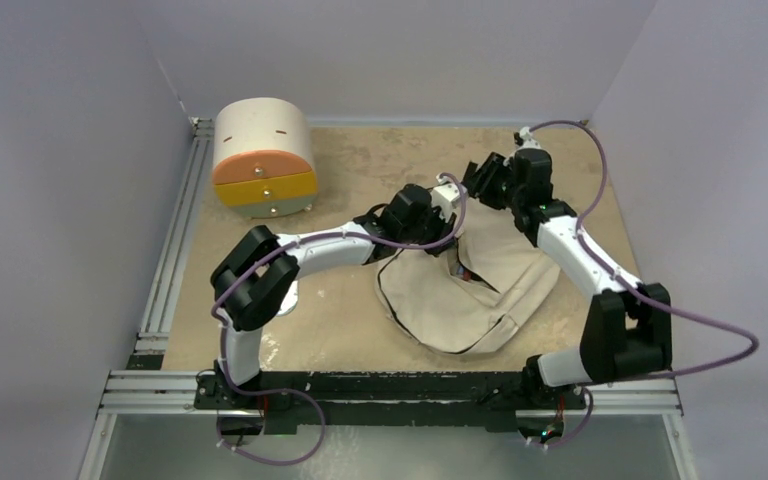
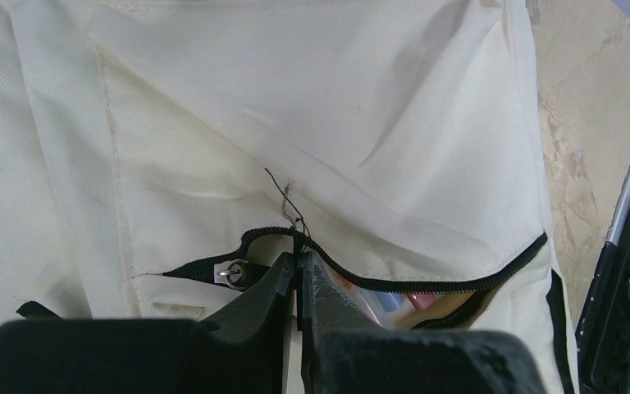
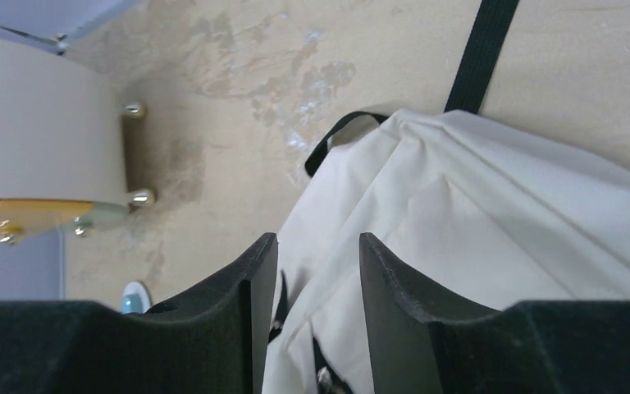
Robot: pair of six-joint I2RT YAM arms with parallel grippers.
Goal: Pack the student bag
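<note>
The cream cloth bag (image 1: 480, 310) lies on the table, its black zipper (image 2: 394, 286) gaping over coloured items (image 2: 418, 300) inside. My left gripper is at that opening, fingertips close together on the black zipper edge beside the metal puller (image 2: 231, 272). My right gripper stands open above the bag's back, over cream fabric, with a black strap (image 3: 480, 57) behind.
A rounded cabinet (image 1: 264, 160) with coloured drawers stands at the back left. A small white object (image 1: 285, 300) lies left of the bag, partly under the left arm. Grey walls (image 1: 380, 60) enclose the table.
</note>
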